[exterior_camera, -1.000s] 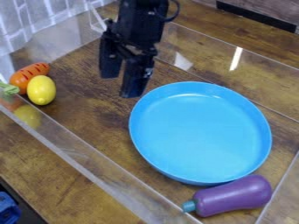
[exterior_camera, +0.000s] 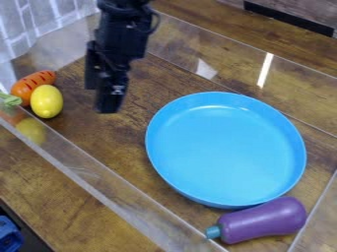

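Observation:
My black gripper hangs open at the upper left of the camera view, above the wooden table, a little right of a yellow lemon and an orange carrot with a green top. Nothing shows between its fingers. A large blue plate lies at the centre right. A purple eggplant toy lies at the bottom right, below the plate.
Clear plastic walls edge the table along the left and front. The wood left of the plate is bare, as is the area behind it at the upper right.
My gripper has moved left from above the back of the blue plate toward the lemon and carrot. The objects on the table have not moved.

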